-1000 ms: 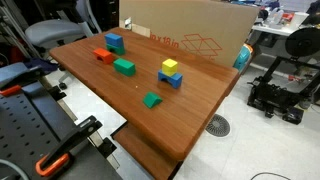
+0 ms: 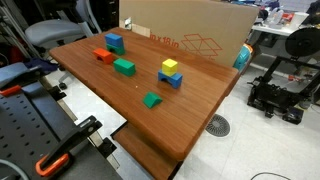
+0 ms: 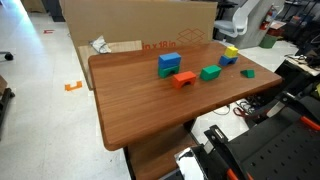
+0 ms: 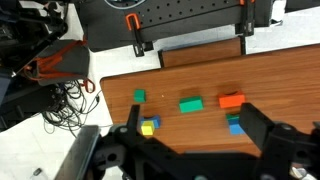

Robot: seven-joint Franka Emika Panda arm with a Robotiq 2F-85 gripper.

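On the brown wooden table (image 2: 135, 90), a blue block (image 2: 116, 40) rests on a green one (image 3: 168, 73). The red arch-shaped block (image 3: 184, 78) is close by, and a green rectangular block (image 2: 124, 67) stands apart from it. A yellow block (image 2: 170, 67) sits on a blue arch-shaped block (image 2: 170, 79). Nearer the table's end lies a small green wedge-like block (image 2: 152, 100). In the wrist view my gripper is open above the table, its dark fingers wide apart, holding nothing. I cannot make the gripper out in either exterior view.
A cardboard panel (image 3: 140, 22) stands along one long side of the table. Opposite is a dark bench (image 2: 35, 130) with orange-handled clamps. Cables (image 4: 68, 108) lie on the floor past the table's end. Much of the tabletop is bare.
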